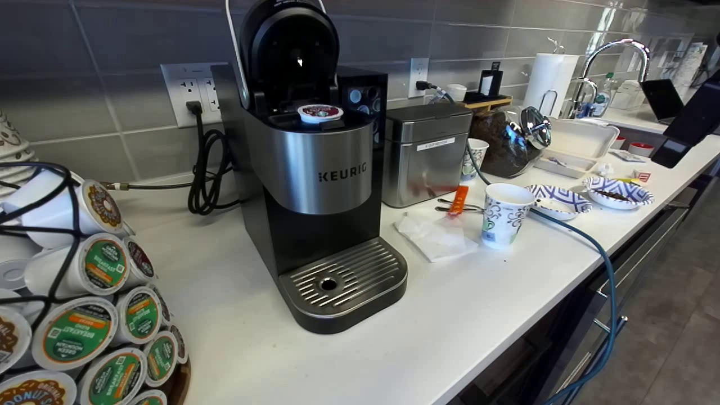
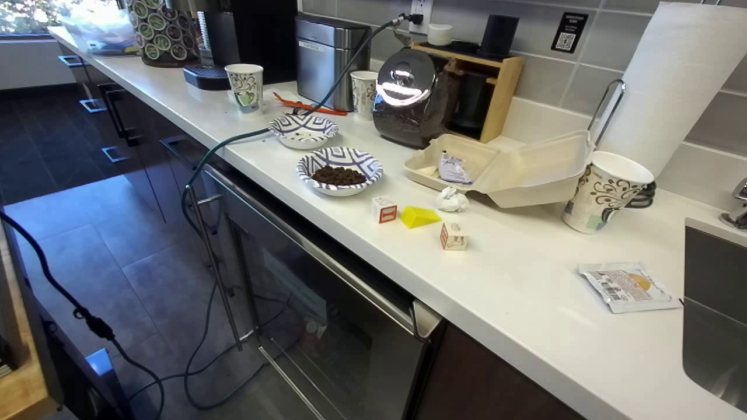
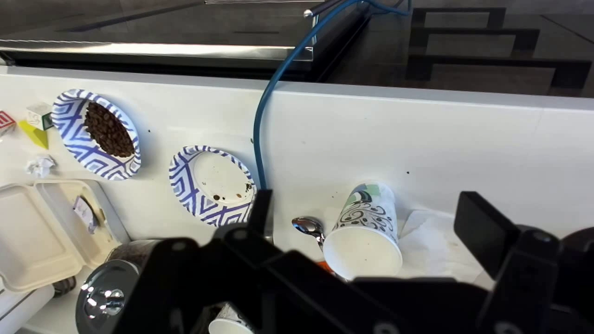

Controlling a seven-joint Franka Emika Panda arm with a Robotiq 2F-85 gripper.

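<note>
My gripper is open in the wrist view, its two dark fingers wide apart with nothing held. Beyond them, in the gap as seen from the wrist, a patterned paper cup (image 3: 364,222) stands on the counter. Exterior view 1 shows that cup (image 1: 503,219) upright and clear of the arm, beside a napkin (image 1: 437,236). Only a dark part of the gripper or arm (image 1: 692,121) enters at the upper right there. The Keurig machine (image 1: 324,169) has its lid raised and a coffee pod (image 1: 319,112) sitting in its opening.
Patterned bowls, one with coffee beans (image 3: 108,131), lie beside the cup. A blue cable (image 1: 611,297) crosses the counter and hangs off the front edge. Behind stand a metal canister (image 1: 428,158) and a glass jar (image 1: 496,145). Counter in front of the drip tray (image 1: 347,283) is clear.
</note>
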